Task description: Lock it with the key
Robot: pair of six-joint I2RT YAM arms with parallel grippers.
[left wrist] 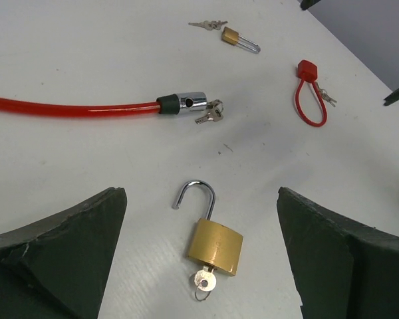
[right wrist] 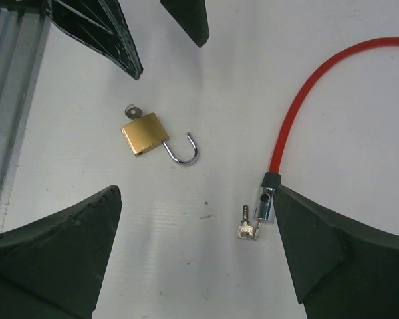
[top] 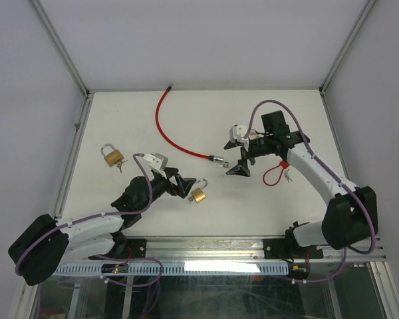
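Observation:
An open brass padlock with a key in it lies below my open left gripper, between its fingers in the left wrist view. My right gripper hangs open near the silver lock head of a red cable; keys sit at that head, seen between the right fingers. Neither gripper holds anything.
Another brass padlock with key lies at left. A small padlock with keys and a red loop lock with keys lie on the right side of the white table.

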